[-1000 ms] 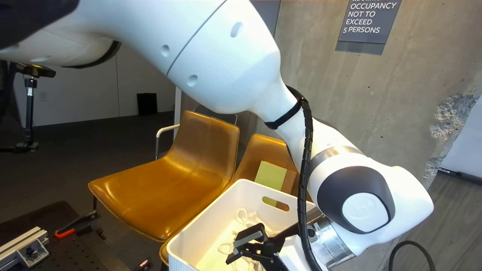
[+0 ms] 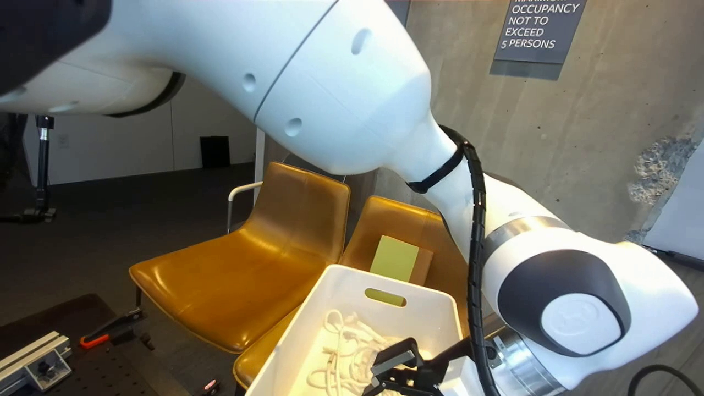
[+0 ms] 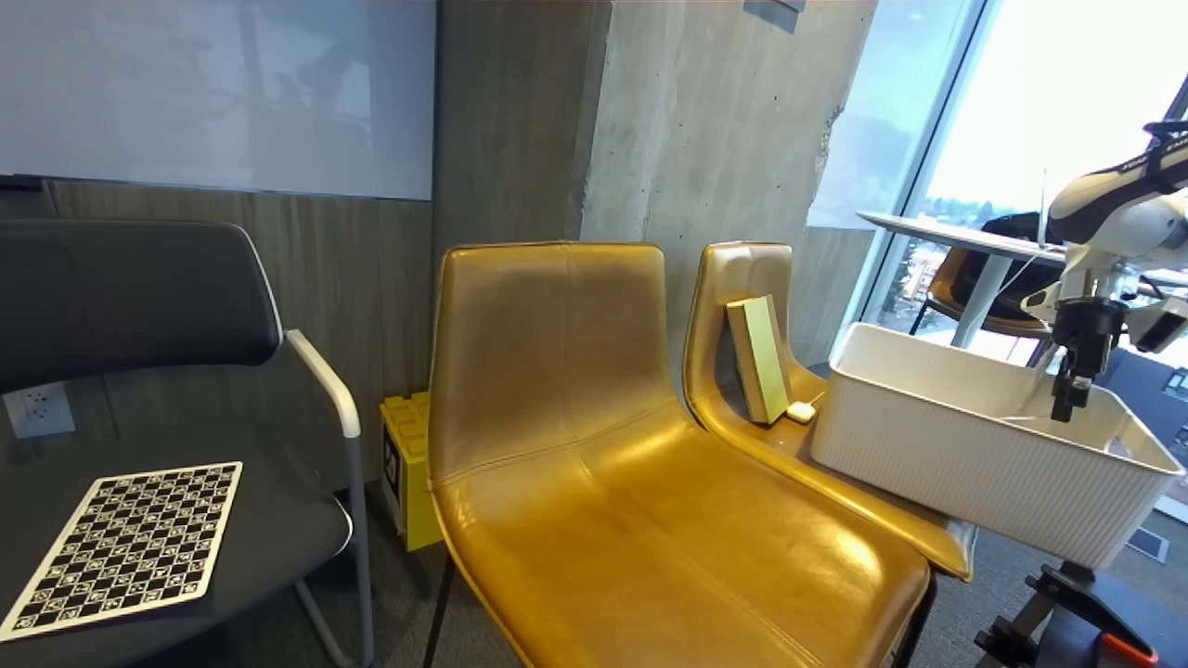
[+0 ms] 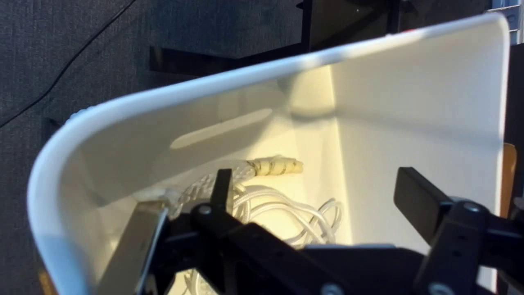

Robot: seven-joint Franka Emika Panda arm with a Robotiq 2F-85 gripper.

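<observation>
A white bin holds a loose tangle of pale cord on its floor. My gripper is open and reaches over the bin, cord showing behind it. In the wrist view, the black fingers stand wide apart, with no object held between them. Coiled cord and a yellowish wrapped end lie below the gripper. From the second exterior view, the gripper points down at the bin's opening; the near wall hides most of the contents.
The bin rests partly on a tan chair, extending past its seat. A yellow-sided box leans on that chair's backrest, with a small white object beside it. Another tan chair has a clear seat. Clamps and a rail are at lower left.
The arm and open gripper have moved right and slightly down in exterior view 1. The bin has shifted and turned a little, its handle further left and its near corner now below the frame.
</observation>
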